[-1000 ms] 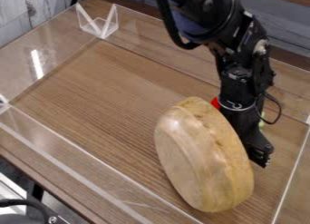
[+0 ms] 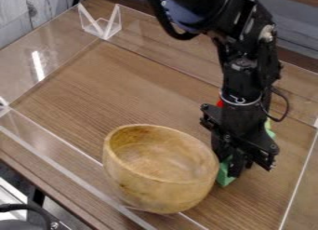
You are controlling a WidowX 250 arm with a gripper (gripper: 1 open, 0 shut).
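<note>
A black robot gripper (image 2: 236,145) points down at the right of the table, just right of a wooden bowl (image 2: 155,167) that rests upright on the table. Part of a green object (image 2: 226,176) shows under and between the fingers; whether they are closed on it or on the bowl's edge is hard to tell. A small red item (image 2: 221,105) is partly hidden behind the arm.
The wooden table (image 2: 99,94) is mostly clear to the left and back left. A clear plastic holder (image 2: 102,21) stands at the far back left. A black cable lies at the bottom left corner.
The bowl has gone from steeply tipped up beside the gripper to resting upright on the table, moving left. The gripper has shifted only slightly.
</note>
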